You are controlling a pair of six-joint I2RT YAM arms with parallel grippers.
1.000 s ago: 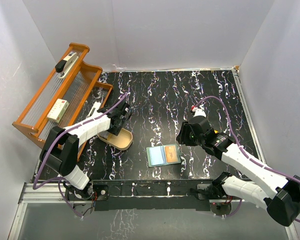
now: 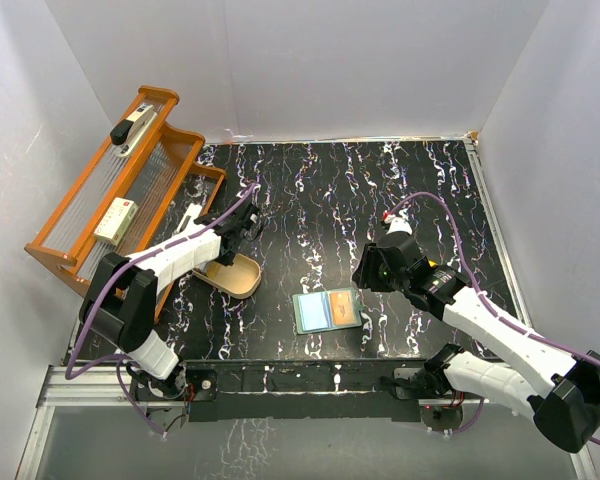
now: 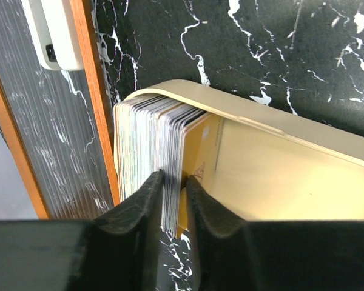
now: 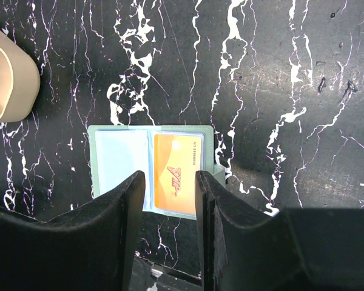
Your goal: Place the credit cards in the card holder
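Note:
A dense stack of cards [image 3: 139, 139] stands at one end of the cream tray [image 2: 235, 285], an orange card [image 3: 195, 145] at its face. My left gripper is at the top edges of the stack's front cards; whether it grips one I cannot tell. The card holder [image 2: 314, 312] lies open on the table, a pale blue left side and an orange card [image 4: 176, 170] on the right. My right gripper is open above the holder, nothing between its fingers.
A wooden shelf [image 2: 83, 229] with white devices stands at the left, close to the tray. The back and middle of the black marble table [image 2: 310, 200] are clear. Walls bound the sides and back.
My left gripper has shifted slightly at the tray. The right arm and the card holder are unchanged.

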